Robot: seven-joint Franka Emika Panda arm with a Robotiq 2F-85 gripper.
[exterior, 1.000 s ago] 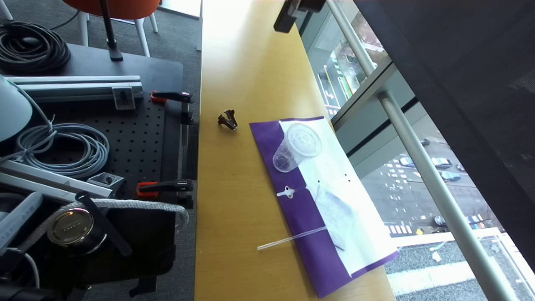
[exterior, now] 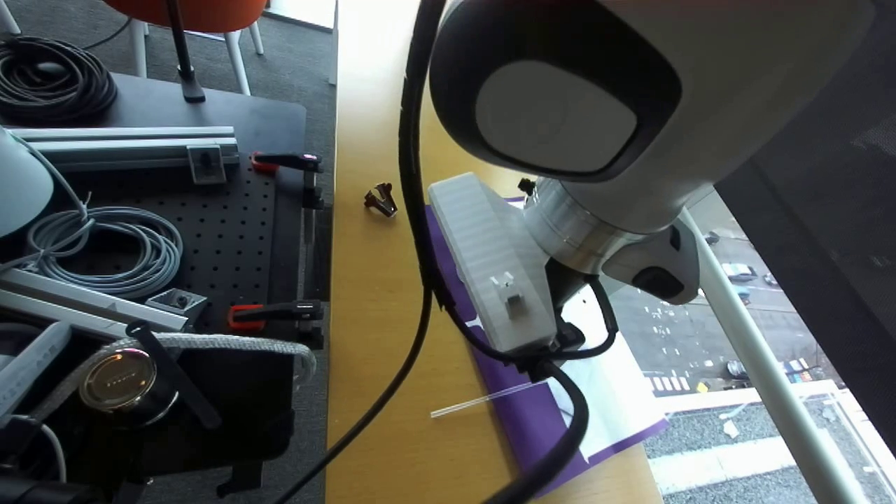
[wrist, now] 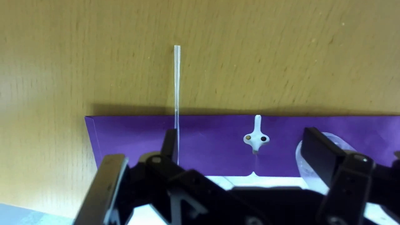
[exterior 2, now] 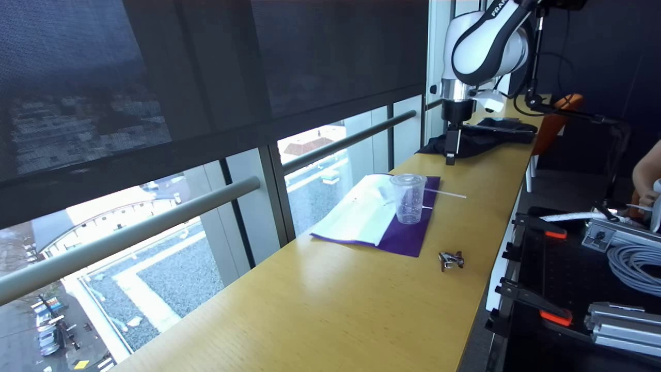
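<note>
In the wrist view my gripper is open, its dark fingers [wrist: 171, 144] wide apart with nothing held. Below, a purple folder [wrist: 217, 144] lies on the table, with a small white clasp [wrist: 256, 138] showing between the fingers. A clear straw [wrist: 177, 78] runs from bare wood onto the folder, partly covered by the left finger. A clear plastic cup [exterior 2: 409, 201] stands upright on the folder; the right finger overlaps it in the wrist view. In exterior view 2 the gripper [exterior 2: 451, 162] points down beyond the folder. In exterior view 1 the arm hides the fingertips.
White paper [exterior 2: 356, 214] covers much of the folder. A staple remover [exterior 2: 451, 260] sits on the wood nearby. A window rail [exterior: 747, 336] runs along one side; dark cloth [exterior 2: 496, 137] lies at the far end. The front tabletop [exterior 2: 322, 310] is clear.
In exterior view 1 my arm has come in over the folder, now blocking the cup and clasp; one second ago only the gripper showed at the top edge. The straw and staple remover have not moved.
</note>
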